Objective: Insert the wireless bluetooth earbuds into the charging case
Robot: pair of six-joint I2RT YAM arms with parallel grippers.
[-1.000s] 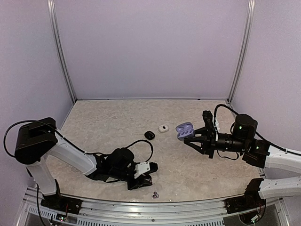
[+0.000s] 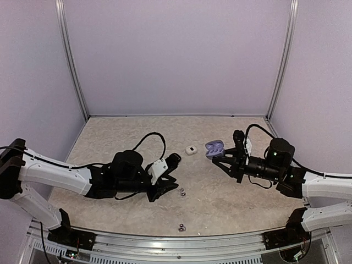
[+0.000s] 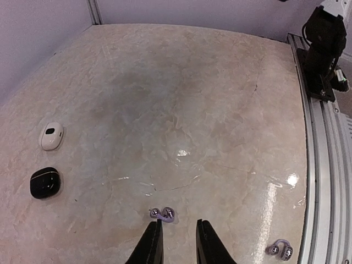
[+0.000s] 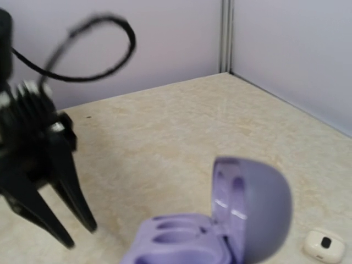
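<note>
A purple charging case (image 2: 214,148) with its lid up is held above the table at the right; my right gripper (image 2: 221,160) is shut on it. In the right wrist view, the case (image 4: 179,236) shows empty hollows in its base, while the gripping fingers are out of sight. One purple earbud (image 2: 182,192) lies on the table just below my left gripper (image 2: 176,183); the other earbud (image 2: 182,227) rests close to the front edge. The left wrist view has both earbuds on the table, and the left fingers (image 3: 149,245) stand apart with nothing visible between them.
A white case (image 2: 191,149) sits at mid-table. The left arm hides a black case (image 3: 45,183) from the top view; it shows in the left wrist view. Clear table lies at the back and between the two arms.
The left gripper has risen and moved back from low near the front edge, uncovering the nearer-to-centre earbud and covering the black case. The right arm and purple case have shifted slightly.
</note>
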